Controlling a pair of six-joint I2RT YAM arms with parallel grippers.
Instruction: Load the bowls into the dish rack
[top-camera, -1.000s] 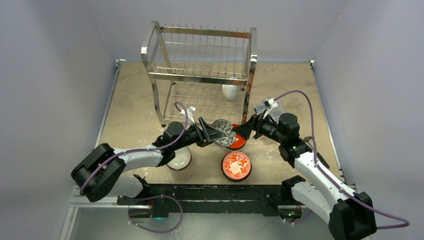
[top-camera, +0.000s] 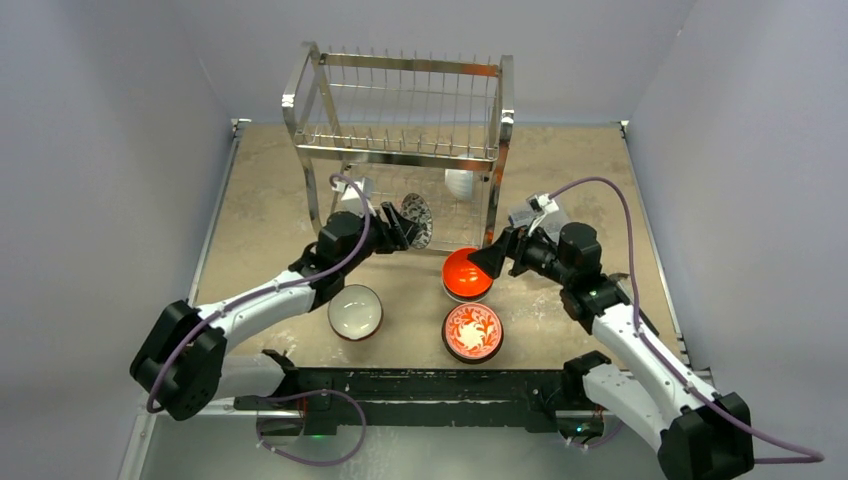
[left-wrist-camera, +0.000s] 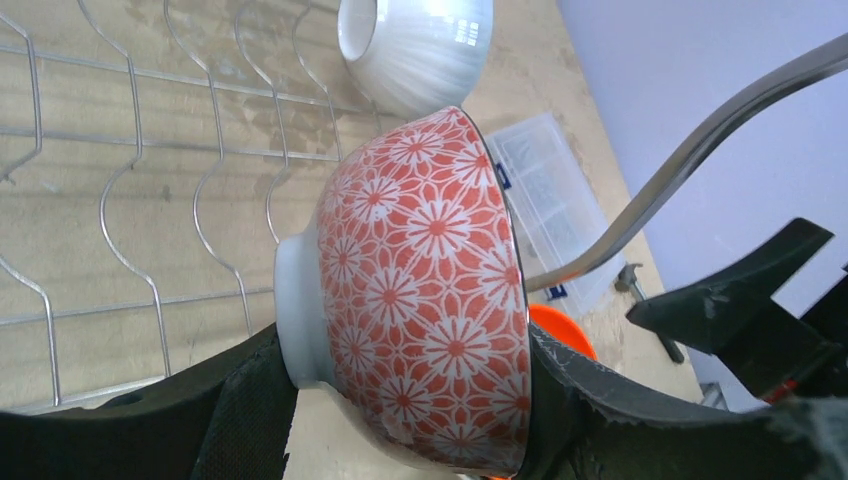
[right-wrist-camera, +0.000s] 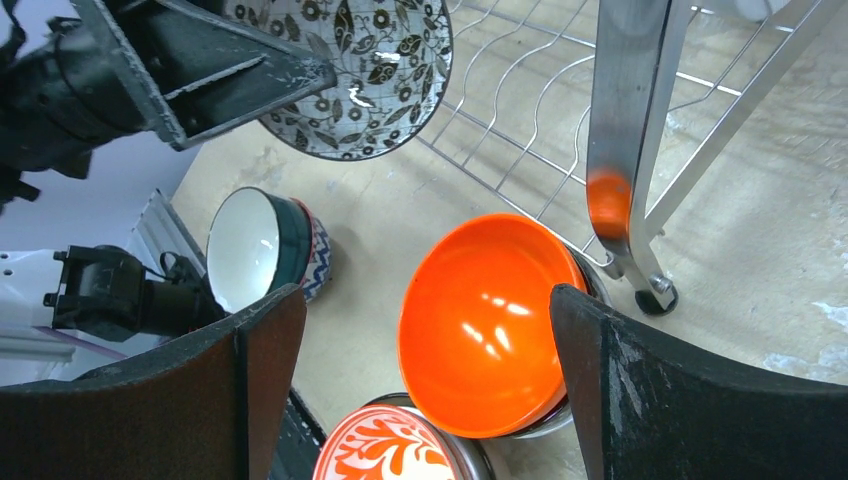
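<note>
In the left wrist view a bowl with red and white flowers outside (left-wrist-camera: 420, 290) is tipped on its side between the fingers of my left gripper (top-camera: 408, 224), which is part open around it. Its dark-patterned inside shows in the top view, before the rack's lower shelf. The metal dish rack (top-camera: 400, 157) stands at the back, a white bowl (top-camera: 459, 183) on its lower level. My right gripper (top-camera: 490, 262) is open over the orange bowl (right-wrist-camera: 490, 330), nothing held. Nearer the front lie a red-and-white patterned bowl (top-camera: 473, 330) and a pale bowl (top-camera: 355, 312).
A clear plastic case (left-wrist-camera: 552, 200) lies right of the rack, behind my right arm. The rack's front right leg (right-wrist-camera: 628, 150) stands close to the orange bowl. Open table lies left of the rack.
The left arm has carried its bowl from beside the right gripper back and left, toward the rack, uncovering the orange bowl. The bowl has turned more edge-on. The right arm has barely moved.
</note>
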